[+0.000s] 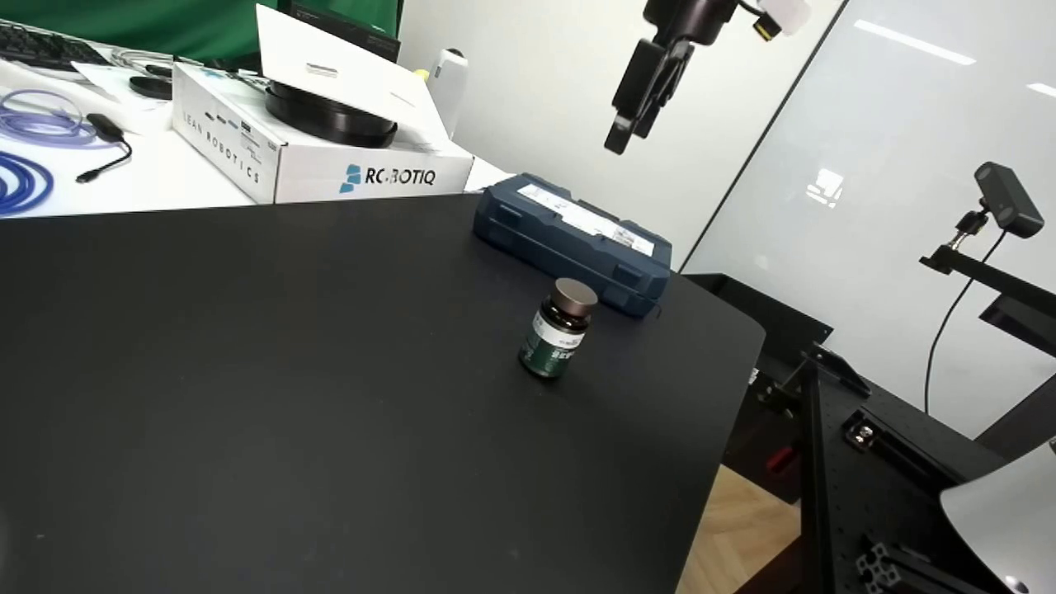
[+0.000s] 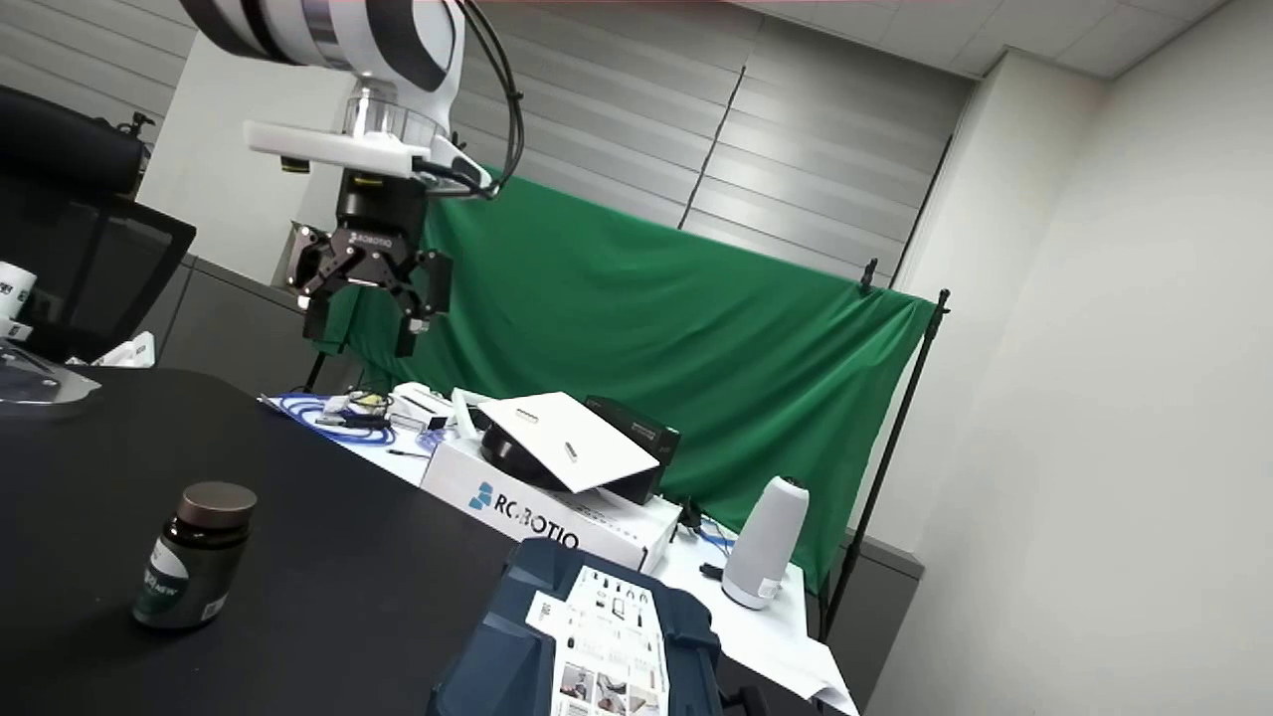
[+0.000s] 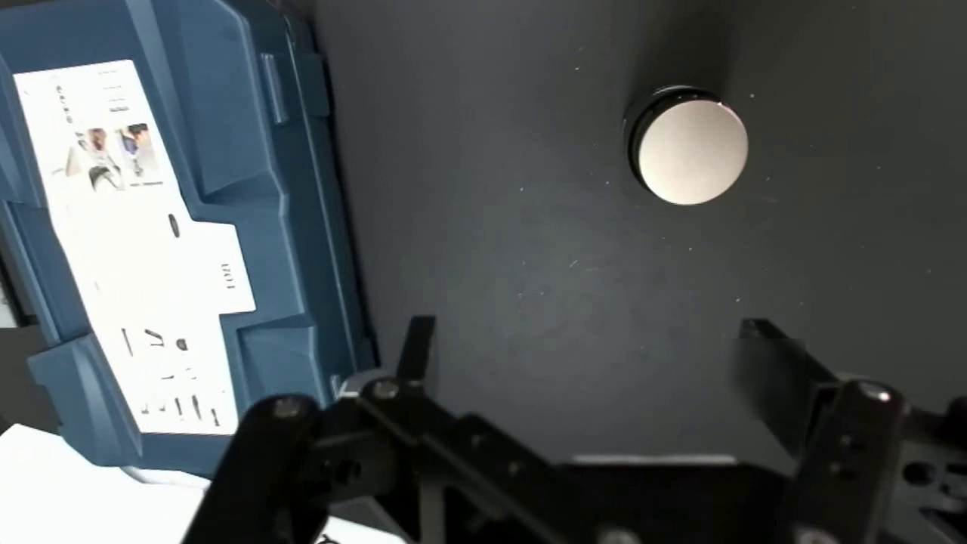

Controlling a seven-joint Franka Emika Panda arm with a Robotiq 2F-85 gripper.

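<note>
A small dark bottle [image 1: 557, 333] with a green and white label and a brown cap stands upright on the black table. From above, in the wrist view, its round cap [image 3: 693, 153] lies toward the upper right, beyond the fingertips. My gripper is open, its two fingers wide apart with only bare table visible between them. Exterior view 2 shows the gripper [image 2: 361, 340] hanging well above the table, clear of the bottle [image 2: 195, 561]. Nothing touches the bottle.
A blue case [image 1: 574, 238] with a white sheet on its lid lies near the table's back right edge, close to the bottle. Behind the table stands a white Robotiq box [image 1: 327, 178]. The left and front of the black table [image 1: 247, 396] are clear.
</note>
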